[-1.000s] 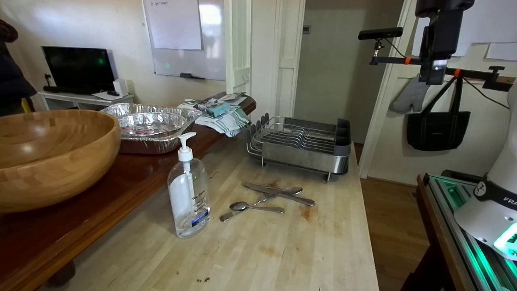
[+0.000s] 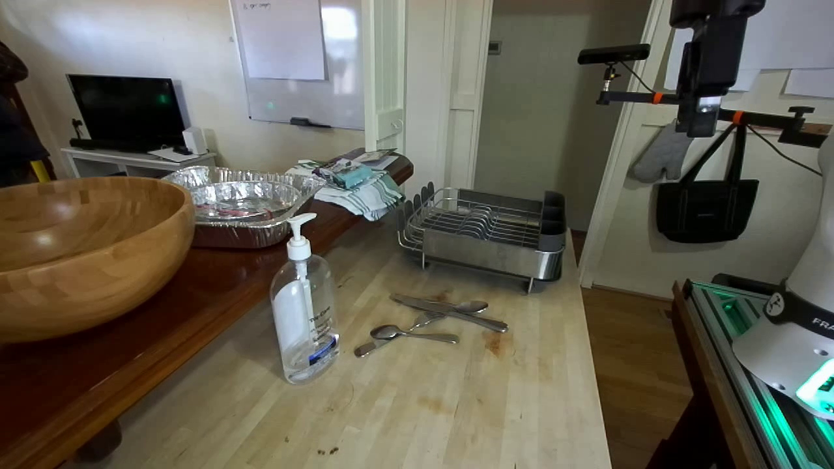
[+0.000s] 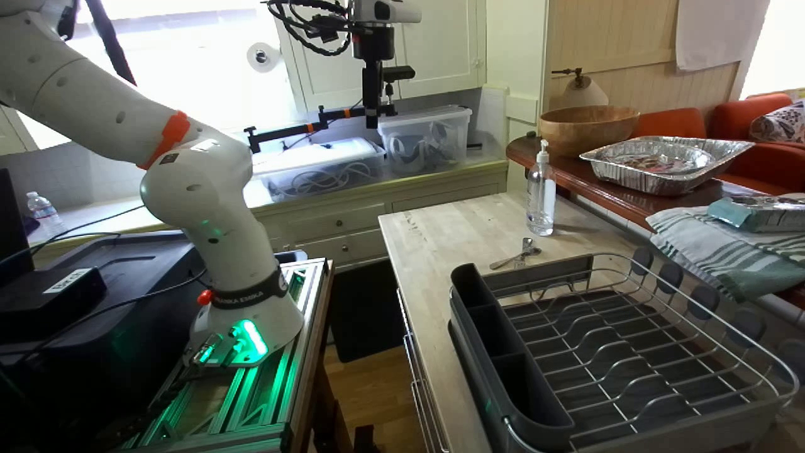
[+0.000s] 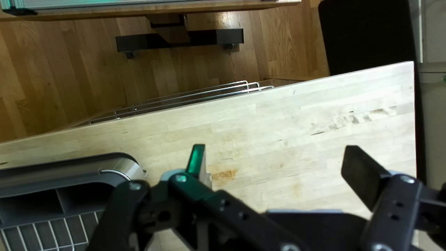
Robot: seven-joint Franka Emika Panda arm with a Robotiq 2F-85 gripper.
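My gripper is open in the wrist view, its two dark fingers wide apart with bare countertop showing between them. It hangs high and points down, as exterior view 2 also shows for the gripper (image 3: 371,121). Several pieces of silver cutlery lie crossed in a loose pile on the wooden countertop, among them a spoon (image 2: 385,332) and a knife (image 2: 477,316). Behind them stands a grey dish rack (image 2: 478,251), empty of dishes. Its cutlery holder (image 3: 504,343) has open, empty compartments. From the wrist, most of the cutlery is hidden behind the gripper.
A clear pump bottle (image 2: 305,324) stands upright beside the cutlery. Along the adjoining dark table are a wooden bowl (image 2: 101,270), foil trays (image 2: 270,234) and striped towels (image 2: 373,198). The front of the countertop (image 2: 469,414) is clear.
Neither the visible arm nor the objects on the countertop have moved. A dark figure at the far left edge of exterior view 1 has shifted further out of view.
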